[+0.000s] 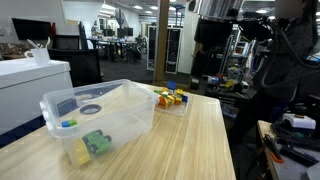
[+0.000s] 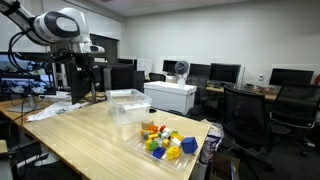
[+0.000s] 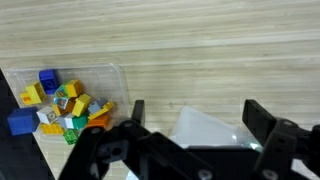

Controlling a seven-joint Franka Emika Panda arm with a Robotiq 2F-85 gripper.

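In the wrist view my gripper is open, its two dark fingers wide apart with nothing between them. It hangs high above the wooden table, and exterior view 2 has the arm at the left. A shallow clear tray filled with colourful blocks lies at the left of the wrist view. The large clear bin stands on the table in exterior view 1, with a few green and yellow pieces at its near end. Only part of that bin shows at the bottom of the wrist view.
A white box stands behind the bin. Bare table stretches across the front and right. Beyond the table's edge are office chairs and desks.
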